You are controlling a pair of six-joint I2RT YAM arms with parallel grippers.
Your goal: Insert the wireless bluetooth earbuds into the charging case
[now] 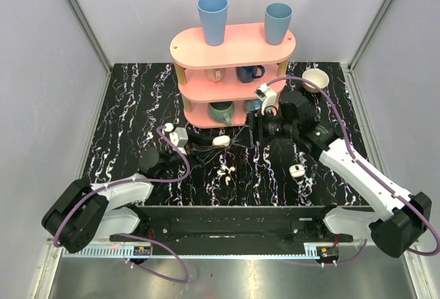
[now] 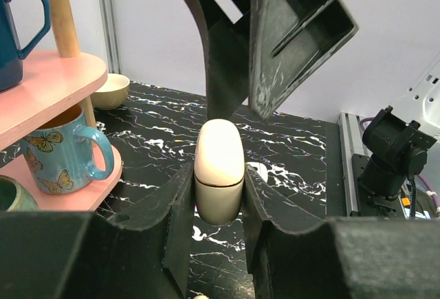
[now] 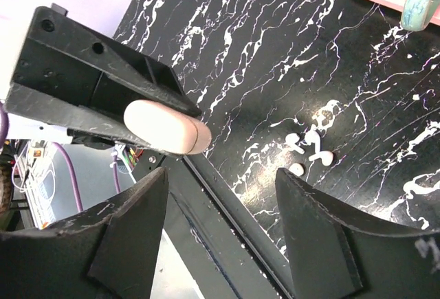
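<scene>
The white charging case (image 1: 221,141), a rounded oblong with a dark seam in the left wrist view, is clamped in my left gripper above the table. It looks closed. My right gripper stands part open beside the case's free end, with nothing between its fingers. In the left wrist view its dark fingers (image 2: 292,51) rise just behind and above the case; whether they touch it I cannot tell. Several small white pieces, apparently the earbuds (image 3: 320,157), lie loose on the black marbled table below, also visible as earbuds (image 1: 227,170) from above.
Behind the grippers stands a pink shelf (image 1: 234,91) with mugs and cups, a teal mug (image 1: 221,111) on its lowest level. A white mouse-like object (image 1: 297,170) lies to the right, and a cream bowl (image 1: 315,78) at the back right. The table's left side is clear.
</scene>
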